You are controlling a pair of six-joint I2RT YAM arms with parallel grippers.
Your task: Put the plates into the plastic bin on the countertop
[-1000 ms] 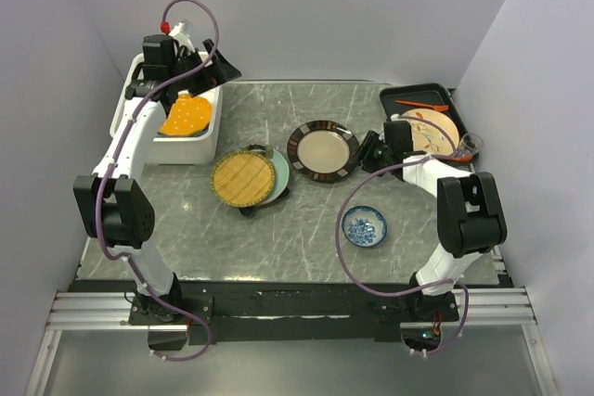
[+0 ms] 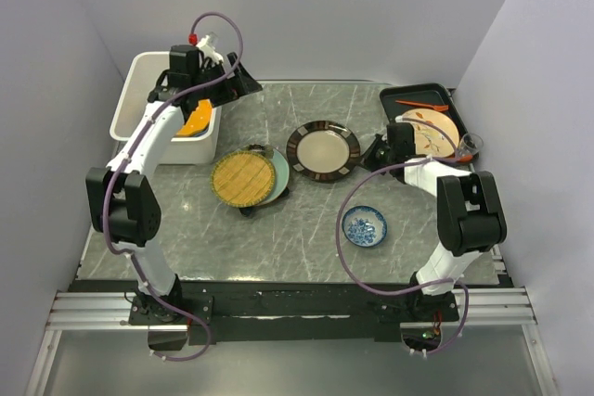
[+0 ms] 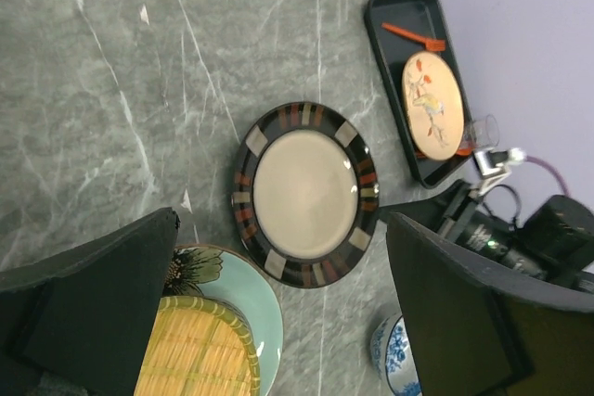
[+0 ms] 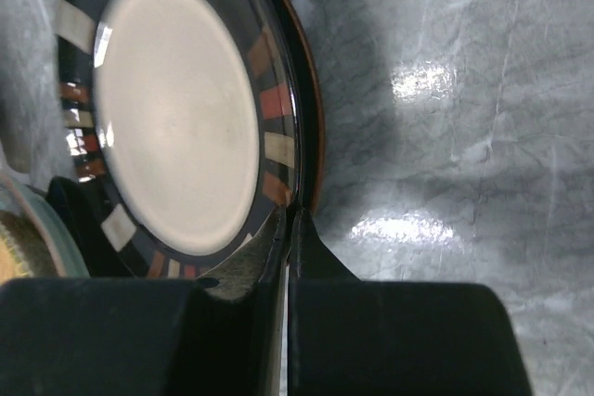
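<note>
The dark-rimmed plate [image 2: 323, 151] lies mid-counter; in the right wrist view my right gripper is shut at its rim, and I cannot tell whether the rim is between the fingertips. My left gripper [image 2: 232, 76] hangs open and empty high near the white plastic bin [image 2: 134, 90], which holds orange and yellow items. Left of the dark plate, a woven yellow round mat [image 2: 242, 180] sits on a pale green plate [image 2: 278, 169]. A small blue-patterned dish [image 2: 364, 225] lies toward the front right.
A black tray [image 2: 404, 95] at the back right holds an orange utensil, a pale round board [image 2: 429, 132] and a clear glass [image 2: 470, 145]. Bare counter lies at the front left and along the back middle.
My left gripper has moved rightward over the bin's right side. My right gripper has closed beside the dark plate's rim with little other movement.
</note>
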